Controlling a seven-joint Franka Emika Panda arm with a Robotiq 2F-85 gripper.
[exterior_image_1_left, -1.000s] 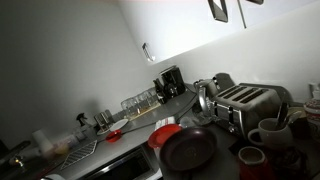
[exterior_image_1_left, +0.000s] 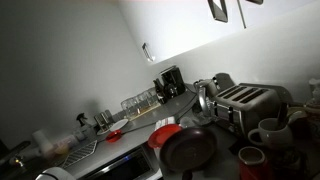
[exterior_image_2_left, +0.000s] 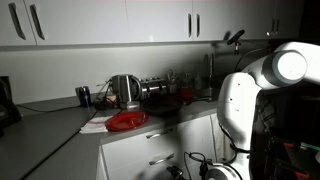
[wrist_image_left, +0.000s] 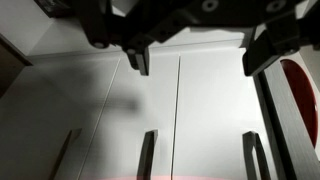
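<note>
In the wrist view my gripper is open, its dark fingers (wrist_image_left: 139, 58) wide apart with nothing between them. It faces pale cabinet fronts (wrist_image_left: 205, 115) carrying dark bar handles, among them a middle handle (wrist_image_left: 148, 154) and a right handle (wrist_image_left: 254, 156). No finger visibly touches a handle. Exterior view 2 has the white arm (exterior_image_2_left: 238, 115) bent down low before the cabinets, where dimness blurs the gripper's outline.
On the counter are a red plate (exterior_image_2_left: 126, 121), a black pan (exterior_image_1_left: 189, 149), a toaster (exterior_image_1_left: 243, 106) and a pale mug (exterior_image_1_left: 271, 133). A dark red cup (exterior_image_1_left: 253, 161) stands near the counter's front. White cupboards (exterior_image_2_left: 110, 22) hang above.
A pale rounded shape at the lower left edge of exterior view 1 has risen slightly and shows more. The counter items have stayed in place.
</note>
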